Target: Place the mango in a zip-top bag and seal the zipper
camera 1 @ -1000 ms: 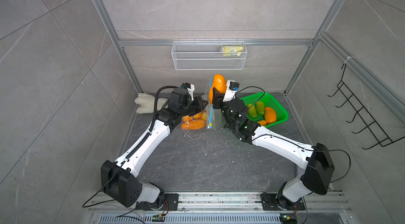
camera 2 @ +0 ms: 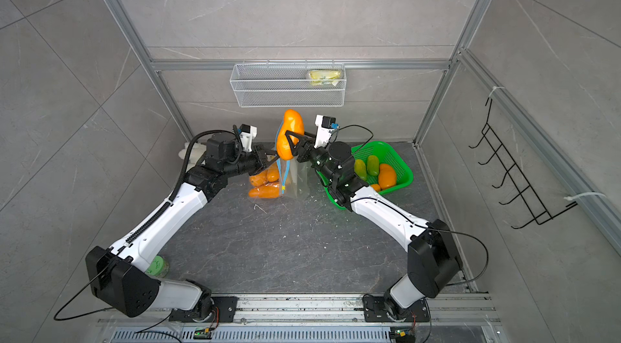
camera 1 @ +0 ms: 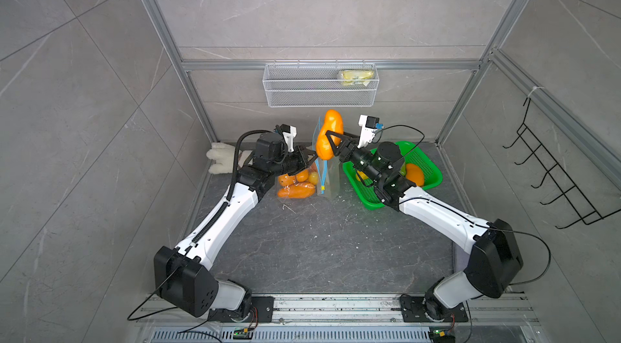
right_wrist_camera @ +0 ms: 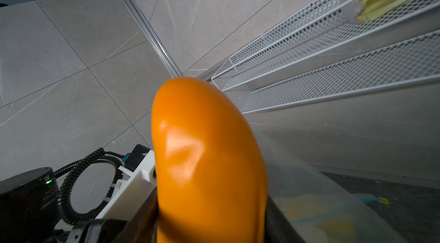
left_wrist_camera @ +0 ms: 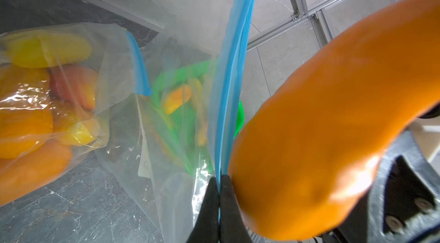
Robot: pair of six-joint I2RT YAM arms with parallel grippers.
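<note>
My left gripper is shut on the blue zipper edge of an upright clear bag [left_wrist_camera: 169,183], whose lower part hangs beside it. The orange mango [camera 1: 328,133] stands at the top of that bag, between the arms, and fills much of both wrist views. My right gripper [camera 2: 294,141] has its fingers around the mango from the right; in the right wrist view they are mostly hidden behind it. Whether the mango is inside the bag's opening is hard to tell.
A filled bag of fruit [left_wrist_camera: 27,110] lies at the left of the standing bag. A green basket [camera 2: 404,171] with produce sits at the right. A white plush thing [camera 1: 223,158] lies back left; a wire rack [camera 1: 320,94] hangs on the back wall.
The mango and my right gripper have moved slightly up and left, and the right arm has swung a little. The left arm has shifted slightly left.
</note>
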